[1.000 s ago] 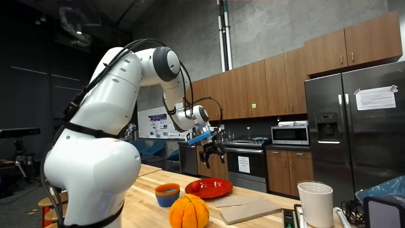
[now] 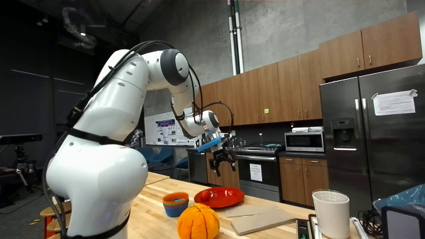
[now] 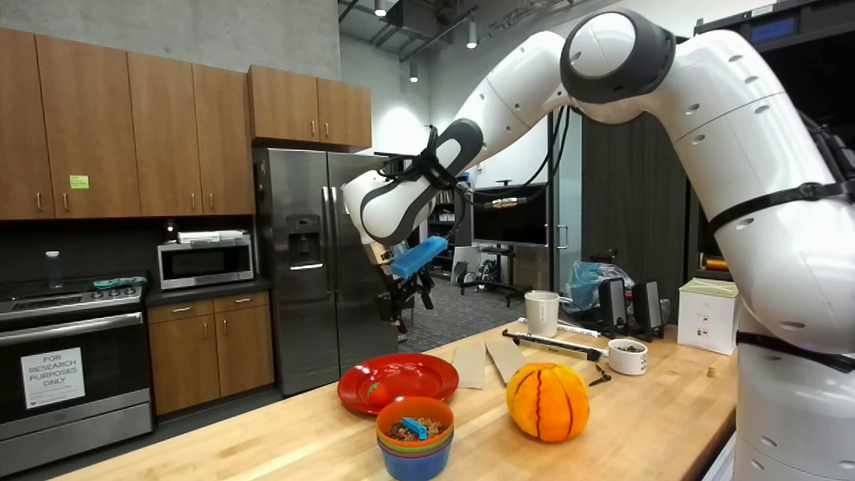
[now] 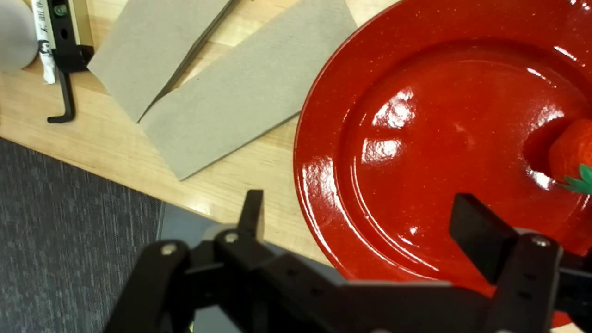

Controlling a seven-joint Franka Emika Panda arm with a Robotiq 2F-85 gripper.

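My gripper hangs above the far edge of the table, its two black fingers spread wide and nothing between them. Beneath it lies a glossy red plate (image 4: 422, 138), which fills the right of the wrist view. On that plate rests a red strawberry (image 4: 571, 150) with green leaves, off to the right of the fingers. Exterior view 2 shows the gripper (image 3: 409, 303) well above the plate (image 3: 437, 373), touching nothing. A stack of coloured bowls (image 3: 417, 457) stands beside the plate, the top orange one holding small brown bits and a blue piece. Nearby sits an orange pumpkin (image 3: 548, 402).
Flat grey-brown boards (image 4: 238, 94) lie beside the plate. A white pitcher (image 2: 331, 213), a level (image 2: 303, 229) and a small white cup (image 3: 627, 357) stand farther along the table. The front left of the tabletop (image 3: 264, 445) is bare in exterior view 2.
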